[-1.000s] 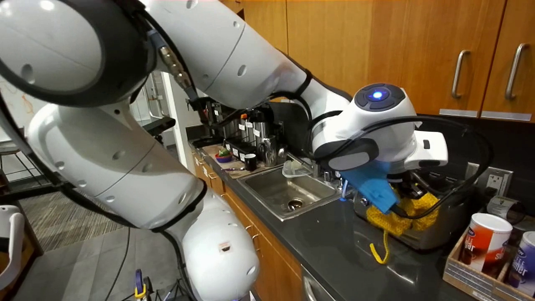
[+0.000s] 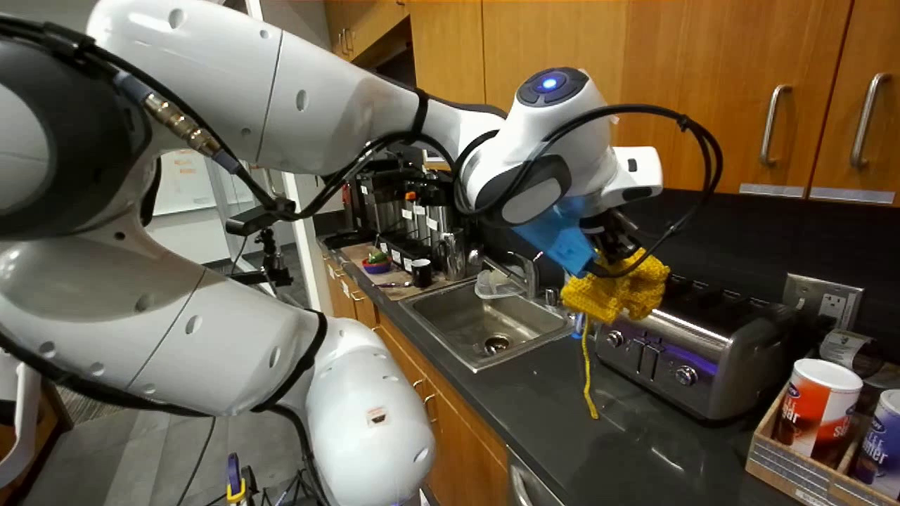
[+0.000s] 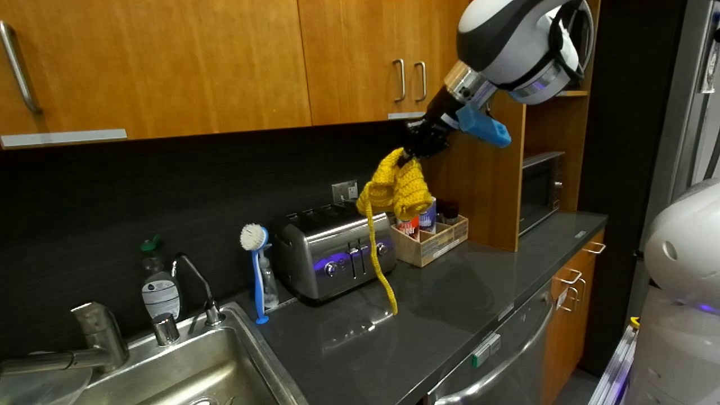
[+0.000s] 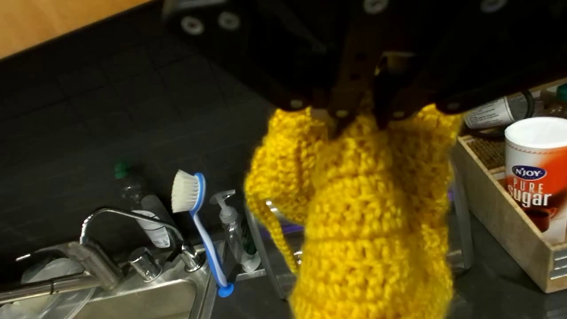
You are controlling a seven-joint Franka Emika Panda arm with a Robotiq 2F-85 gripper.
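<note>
A bundle of yellow knitted cloth (image 2: 612, 291) hangs from my gripper (image 3: 403, 159), which is shut on its upper part. One long yellow strand (image 3: 376, 260) trails from the bundle towards the counter. Seen from exterior view 2, the cloth hangs in front of the right part of the silver toaster (image 3: 317, 260). In the wrist view the knitted folds (image 4: 366, 223) fill the middle below the black fingers (image 4: 343, 109) and hide most of the toaster.
A wooden box (image 3: 432, 246) with sugar and creamer canisters stands right of the toaster. To its left are a blue-and-white brush (image 3: 256, 270) and the sink (image 2: 485, 316). Wooden cabinets (image 3: 202, 64) hang above. The dark counter (image 3: 439, 310) in front is clear.
My arm has risen and shifted left in exterior view 1, carrying the yellow cloth up off the toaster's front. The strand, bent on the counter before, now hangs nearly straight.
</note>
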